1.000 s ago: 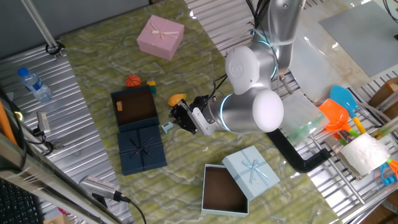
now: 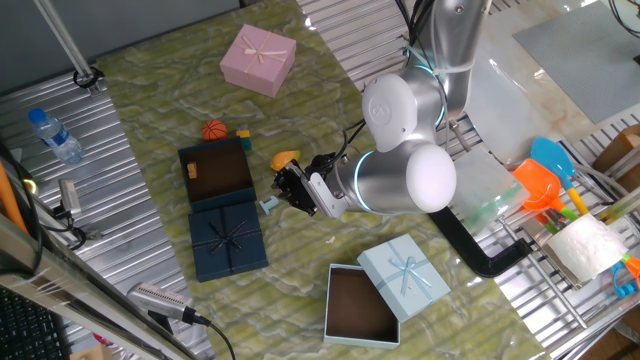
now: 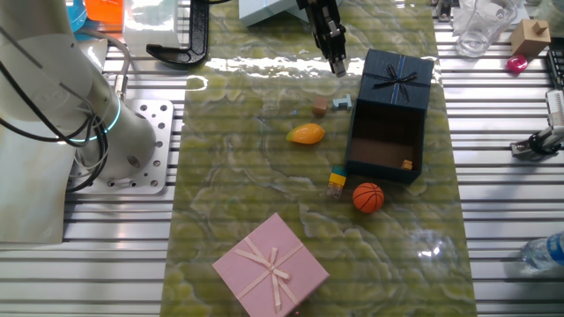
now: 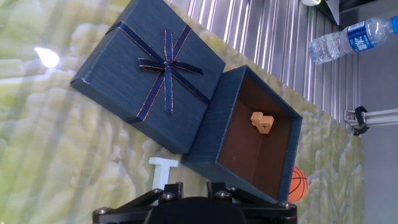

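My gripper is part open, with a gap between its fingers and nothing in it. In exterior view 1 the gripper (image 2: 288, 190) hangs above the green cloth, right of the dark blue box. A pale blue T-shaped piece (image 4: 163, 170) lies on the cloth just ahead of the fingers, beside the box. The open blue box (image 4: 211, 134) has a brown inside and holds an orange figure-4 piece (image 4: 262, 122). Its ribboned lid (image 4: 134, 78) rests against it. Near the box are a yellow-orange fruit (image 3: 306, 134), a small brown block (image 3: 320, 105) and a yellow-green block (image 3: 337, 179).
A small basketball (image 3: 368, 197) sits by the box's end. The pink gift box (image 2: 258, 60) is closed. An open light blue box (image 2: 361, 305) has its lid (image 2: 404, 277) leaning on it. A water bottle (image 2: 56, 136) lies off the cloth. Bare cloth separates the boxes.
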